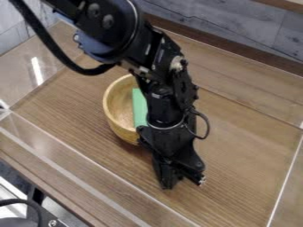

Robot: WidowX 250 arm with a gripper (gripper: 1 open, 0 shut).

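My black gripper (pixel 169 173) reaches down in the middle of the view to just above the wooden table (pixel 236 168); its fingertips are dark and their opening is unclear. Behind the arm, to the left, is a yellow bowl (pixel 116 104) with a green object (pixel 138 105) in it, both partly hidden by the arm.
The table is clear to the right and at the front left. A grey wooden wall (pixel 236 31) runs along the back. A black cable curves across the upper left, and another lies at the lower left corner.
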